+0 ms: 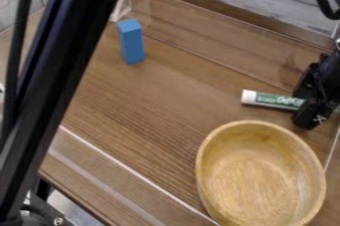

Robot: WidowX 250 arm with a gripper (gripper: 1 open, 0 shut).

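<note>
My black gripper is at the right edge of the camera view, low over a white-and-green marker lying on the wooden table, covering its right end. Its fingers are dark and partly out of frame, so their opening is hard to make out. A round tan wooden bowl sits in front of the marker, empty.
A blue block stands at the upper left of the table. A black part of my arm crosses the left of the view. The middle of the table is clear.
</note>
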